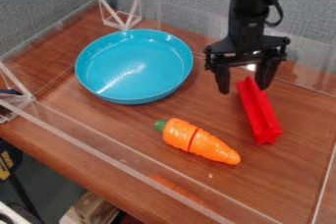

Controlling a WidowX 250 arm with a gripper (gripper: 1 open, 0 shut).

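The black gripper (245, 71) is over the back right of the wooden table, its two fingers apart, just above the far end of a long red block (258, 112). An orange toy carrot (199, 141) with a green top lies at the front centre. A round blue plate (133, 66) sits at the back left.
Clear plastic walls edge the wooden table (105, 140), with white brackets at the back left and left side. The table between plate, carrot and red block is bare.
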